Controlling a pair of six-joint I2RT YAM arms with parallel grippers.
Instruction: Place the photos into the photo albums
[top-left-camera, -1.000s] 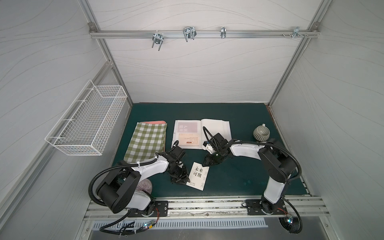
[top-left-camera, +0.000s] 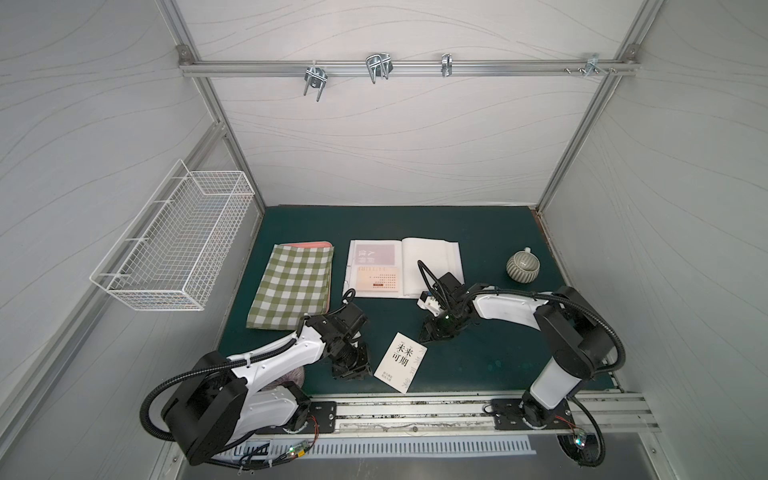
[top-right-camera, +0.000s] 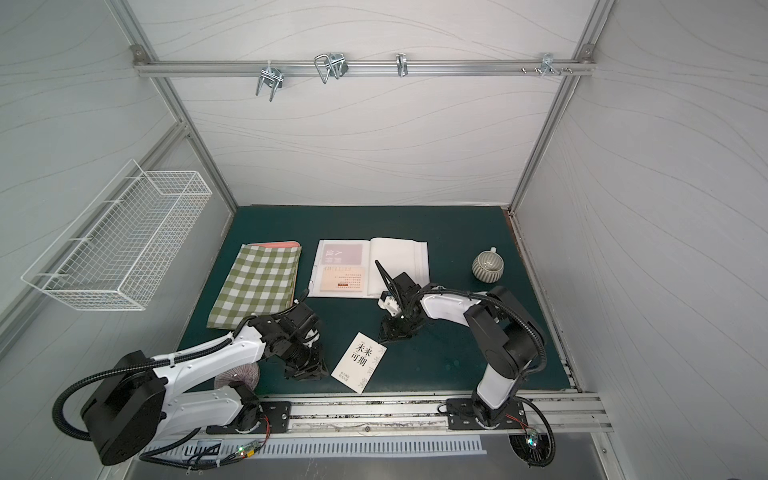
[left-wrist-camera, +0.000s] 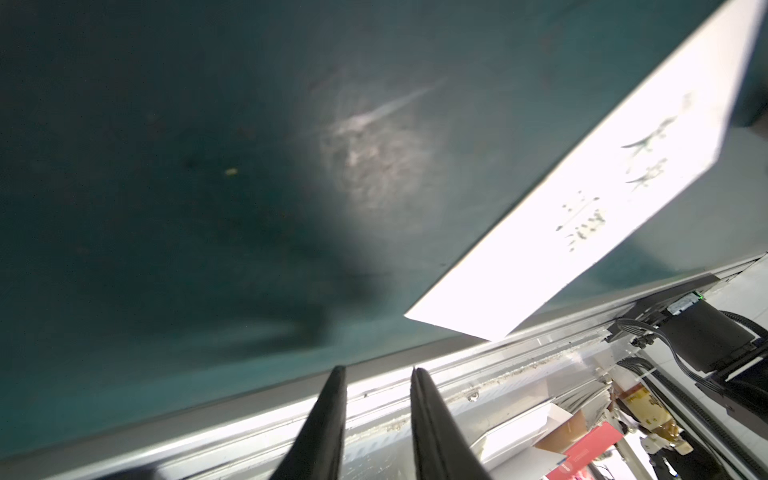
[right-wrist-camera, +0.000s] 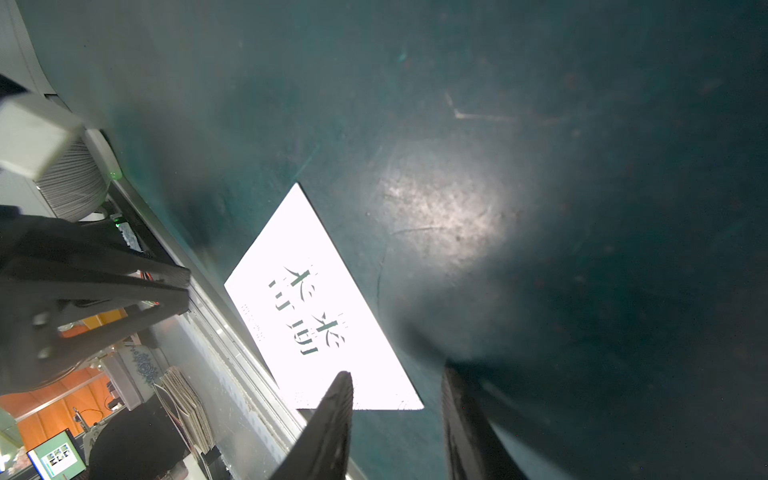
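A white photo card (top-left-camera: 400, 362) with black Chinese characters lies flat on the green table near the front edge, between my grippers. An open album (top-left-camera: 430, 257) lies behind, pink and orange prints on its left page, its right page white. My left gripper is left of the card, fingers apart and empty. My right gripper is above and behind the card's right end, open, with nothing between its fingertips.
A checked cloth (top-left-camera: 288, 284) lies at the left, a striped pot (top-left-camera: 522, 268) at the right. A wire basket (top-left-camera: 180, 240) hangs on the left wall. The table's back strip is clear.
The card has shifted toward the front edge and slightly right. My left gripper has drawn back leftward from it; my right gripper has moved right.
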